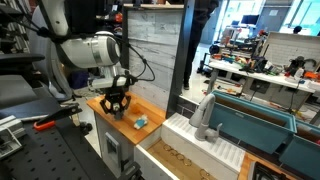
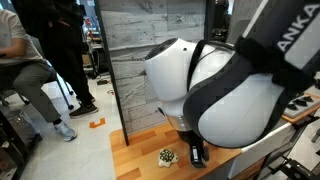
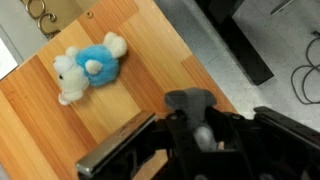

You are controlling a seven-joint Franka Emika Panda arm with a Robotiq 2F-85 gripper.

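Observation:
A dark grey object (image 3: 190,100), too blurred to name, sits between the fingers of my gripper, which is shut on it. In exterior view 1 the gripper (image 1: 117,112) is low over the wooden surface; exterior view 2 shows the gripper (image 2: 196,155) largely screened by the white arm. A small blue and white plush toy (image 3: 95,66) lies on the wood, clear of the fingers. That toy (image 1: 140,122) also appears right of the gripper in exterior view 1, and a different toy (image 2: 167,158), white with dark spots, is left of it in exterior view 2.
The wooden surface (image 1: 152,113) has bare room around the toy. Beside it is an open drawer (image 1: 178,160) with a wooden bottom. A grey tap-like fixture (image 1: 203,116) stands farther right, and a dark upright panel (image 1: 183,50) rises behind.

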